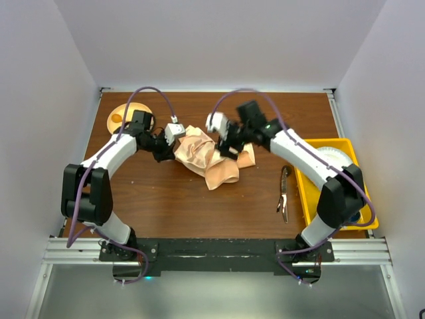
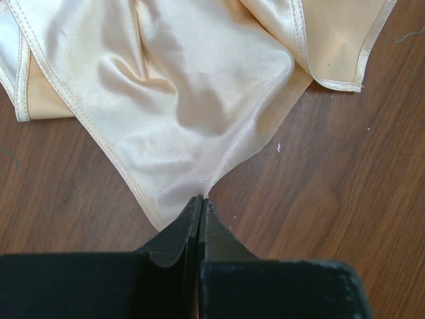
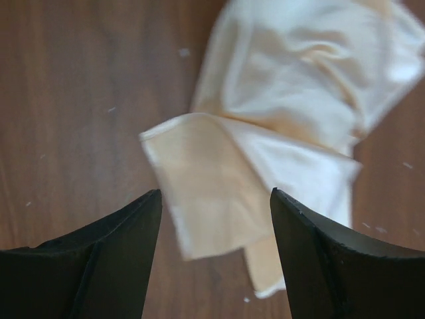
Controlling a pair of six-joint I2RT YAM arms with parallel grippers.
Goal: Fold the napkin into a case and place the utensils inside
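Note:
The peach satin napkin (image 1: 199,156) lies crumpled mid-table, with its right part (image 3: 199,173) flopped loose. My left gripper is shut on a pinched edge of the napkin, and the cloth is drawn to a point at its tips. Above the napkin's right side my right gripper hangs open, with nothing held between its fingers. An orange spoon (image 1: 117,118) rests on the round tan plate (image 1: 128,107) at the back left. The left arm hides some of that plate.
A pair of tongs or scissors (image 1: 283,196) lies right of the napkin. The yellow bin (image 1: 305,199) at the right edge holds a white plate (image 1: 332,158) and a dark blue cup (image 1: 356,218). The front left of the table is clear.

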